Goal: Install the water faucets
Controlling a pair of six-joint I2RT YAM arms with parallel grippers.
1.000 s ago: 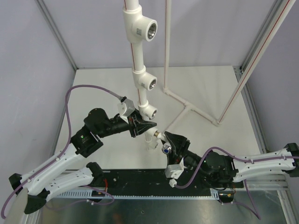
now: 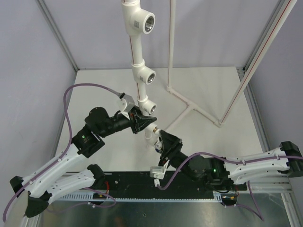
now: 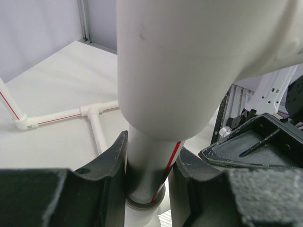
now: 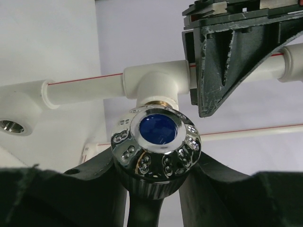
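A white vertical pipe with several tee fittings point(image 2: 142, 21) stands in the top view. My left gripper point(image 2: 147, 120) is at its lower part; in the left wrist view its fingers sit round the pipe point(image 3: 149, 161) just below a large fitting. My right gripper point(image 2: 165, 144) is shut on a chrome faucet point(image 4: 156, 151) with a blue-centred handle. The faucet's brass end is at the branch of a tee point(image 4: 156, 82); how deep it sits is hidden behind the handle.
Thinner pipework point(image 2: 189, 106) lies on the white board point(image 2: 94, 85) behind, with uprights at the back and right. Both arms crowd the front of the board; side walls bound the space.
My right gripper and the faucet have shifted a little left in the top view. The upright pipe and my left gripper have moved very slightly.
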